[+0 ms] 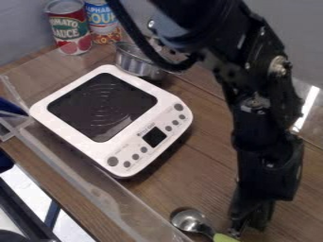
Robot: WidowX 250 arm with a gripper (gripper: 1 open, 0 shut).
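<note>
A black arm hangs down on the right, its gripper (pixel 252 216) low over the wooden counter, just right of a metal measuring spoon (pixel 188 219) with a green handle (pixel 224 237). Whether the gripper's fingers are apart or closed is unclear in the dark. A white hot plate (pixel 132 154) with a black top sits on the left.
Behind the hot plate stand a steel pot (pixel 134 61) and cans (pixel 70 28) by the wall. A clear plastic edge runs along the counter's left front. Bare wood lies between the hot plate and the arm.
</note>
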